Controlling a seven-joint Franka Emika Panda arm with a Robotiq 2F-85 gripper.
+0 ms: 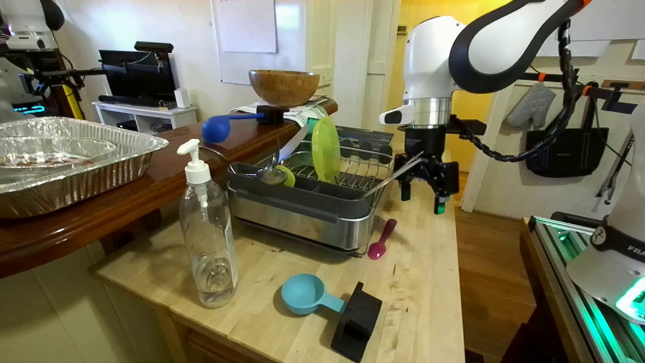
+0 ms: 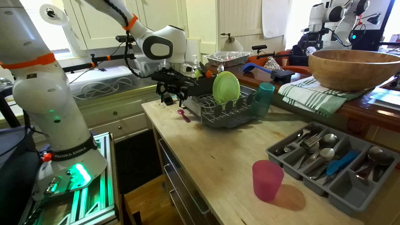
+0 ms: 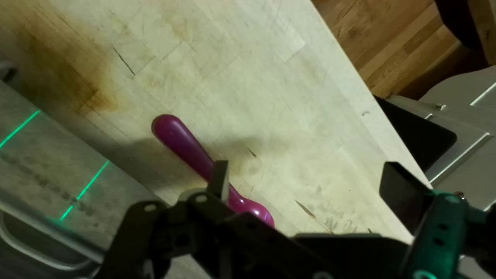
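A magenta spoon [image 1: 382,239] lies flat on the wooden counter, close to the right end of the dish rack [image 1: 296,219]. My gripper [image 1: 422,199] is above the counter by that end of the rack, its fingers apart and nothing held. In the wrist view the spoon [image 3: 188,148] runs diagonally, its handle toward the upper left. One finger [image 3: 218,180] covers part of the spoon's neck from the camera, while the other is far to the right near the counter edge. The spoon [image 2: 183,115] also shows below the gripper [image 2: 173,100] in exterior view 2.
A green plate [image 1: 326,149] stands in the rack, and a metal utensil [image 1: 393,176] sticks out toward my gripper. Nearer are a pump bottle [image 1: 207,242] and a blue scoop [image 1: 305,294]. A pink cup [image 2: 267,180] and cutlery tray [image 2: 337,165] occupy the counter's other end.
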